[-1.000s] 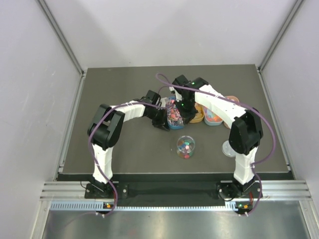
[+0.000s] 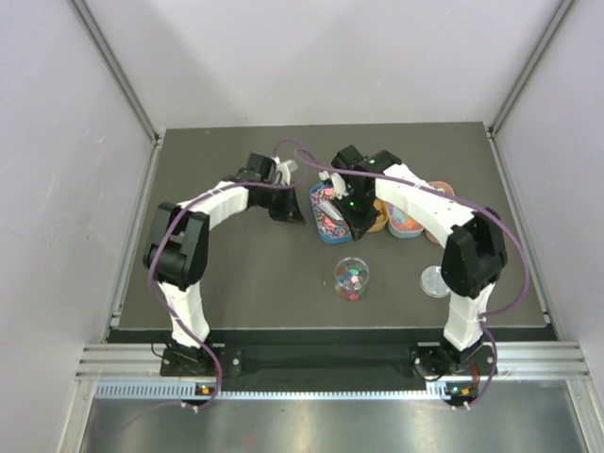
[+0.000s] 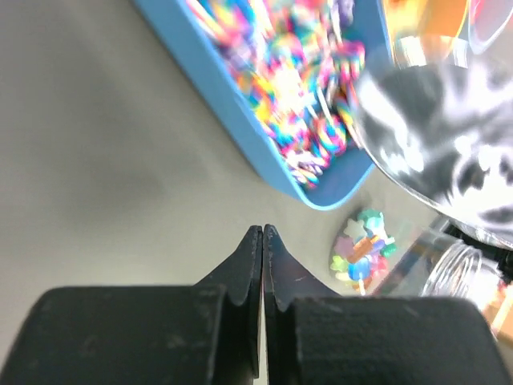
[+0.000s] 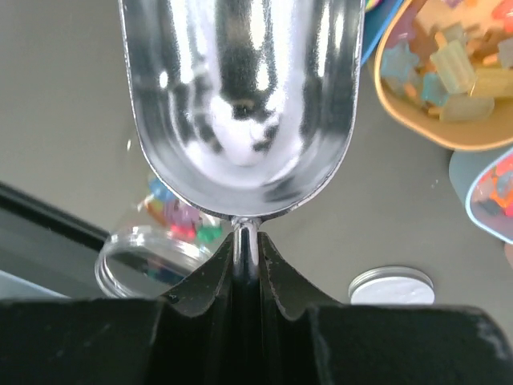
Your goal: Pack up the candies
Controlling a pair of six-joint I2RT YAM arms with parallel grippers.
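Note:
A blue bin [image 3: 276, 172] holds swirled lollipops [image 3: 292, 88]. My left gripper is shut just outside its left side, nothing showing between the fingertips. On the bin's other side, my right gripper is shut on the handle of a shiny metal scoop [image 4: 240, 120]. The scoop's bowl reaches over the bin in the top view, and no candy shows in it. In front of the bin lies a clear jar [image 2: 351, 278] with mixed colourful candies [image 3: 362, 249] inside; its round mouth [image 4: 148, 261] is uncovered.
An orange bin [image 4: 449, 132] of gummy-like candies stands right of the blue one, then a light blue bin [image 4: 473, 192] and another at far right [image 2: 440, 189]. A round lid [image 4: 391, 289] lies at front right. The table's left side is clear.
My left gripper has drawn back leftward from the blue bin's edge. The right gripper has shifted slightly, and the scoop's bowl shows more clearly over the bin. The jar has not moved.

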